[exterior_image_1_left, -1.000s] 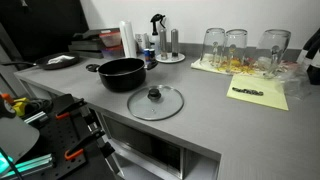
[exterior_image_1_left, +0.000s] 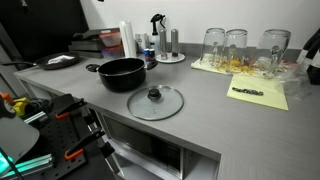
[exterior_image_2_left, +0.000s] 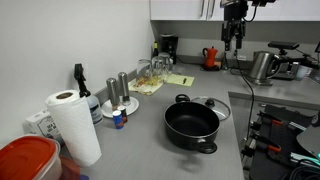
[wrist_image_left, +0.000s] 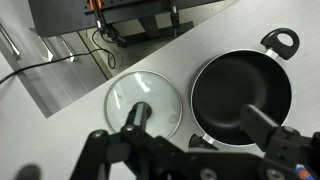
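Note:
A black two-handled pot (exterior_image_2_left: 193, 122) stands uncovered on the grey counter, and its inside looks empty in the wrist view. Its likely glass lid (exterior_image_1_left: 155, 103), with a dark knob (exterior_image_1_left: 154, 94), lies flat on the counter beside the pot, near the front edge. My gripper is open, its fingers wide apart and holding nothing. From above, one finger (wrist_image_left: 137, 116) overlaps the lid's knob and the other overlaps the pot's side. In the second exterior view the gripper (exterior_image_2_left: 233, 47) hangs high above the counter.
Upturned glasses (exterior_image_1_left: 237, 46) stand on a mat at the back, near a yellow sheet (exterior_image_1_left: 258, 91). Grey shakers (exterior_image_2_left: 123, 88), a paper towel roll (exterior_image_2_left: 75, 128) and a red-lidded tub (exterior_image_2_left: 35, 160) line the wall side. Counter right of the lid is clear.

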